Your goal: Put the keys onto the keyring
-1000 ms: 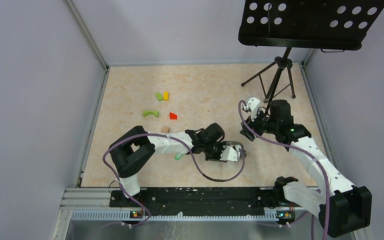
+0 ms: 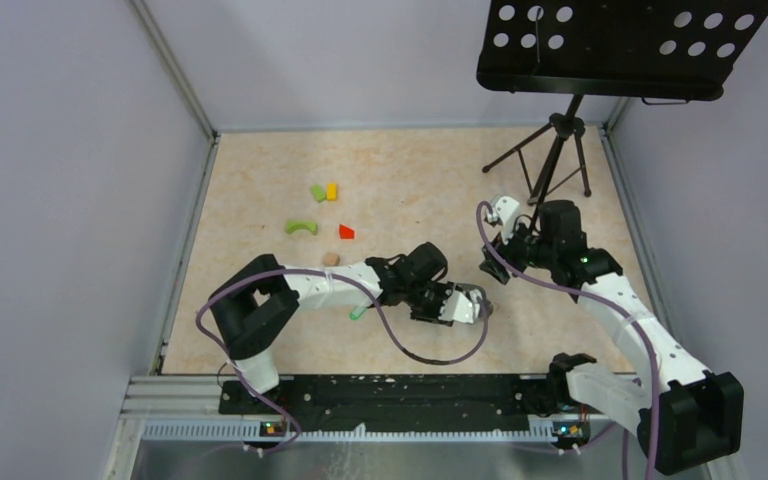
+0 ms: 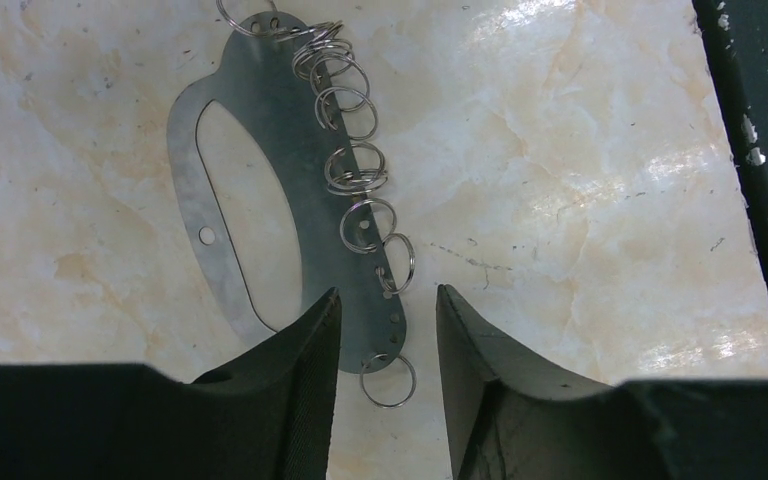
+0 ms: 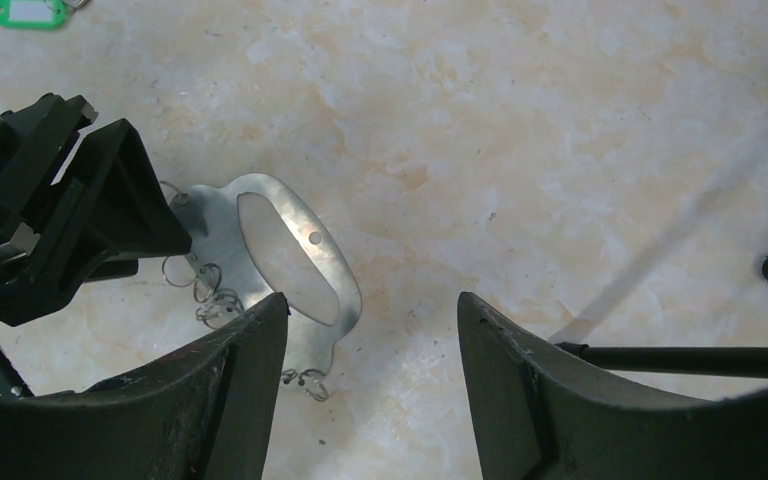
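Observation:
A flat grey metal plate point(image 3: 315, 200) with a long cut-out lies on the table, several wire keyrings point(image 3: 360, 180) threaded along its edge, one ring point(image 3: 388, 400) at its near end. My left gripper hangs just over that end, its fingers apart with nothing held. In the right wrist view it point(image 4: 145, 205) partly covers the plate. My right gripper stands open and empty above and beside the plate. A green key tag point(image 4: 25, 12) lies at the upper left of that view. No key can be made out clearly.
A black music stand point(image 2: 600, 50) with tripod legs stands at the back right, a leg bar point(image 4: 690, 362) near my right gripper. Coloured blocks point(image 2: 345, 231) lie left of centre. The table's dark front edge point(image 3: 750, 140) is close to the plate. The middle back is clear.
My left arm has shifted very slightly in the top view. The right arm and the objects show no visible change.

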